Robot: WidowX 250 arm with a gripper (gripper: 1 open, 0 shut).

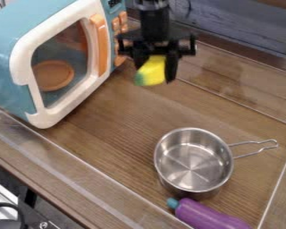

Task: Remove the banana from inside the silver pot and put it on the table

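The yellow banana [150, 71], greenish at its lower left end, is up at the back of the table near the toy microwave. My black gripper [157, 61] is shut on it, and its fingertips partly cover the fruit. The banana hangs well above the wood. Toward the front right stands the silver pot [174, 175], empty, its wire handle pointing right.
A blue and white toy microwave [36, 106] with its front closed fills the left, close beside the banana. A purple eggplant [207, 215] lies in front of the pot. Bare wooden tabletop [121, 134] spreads between microwave and pot.
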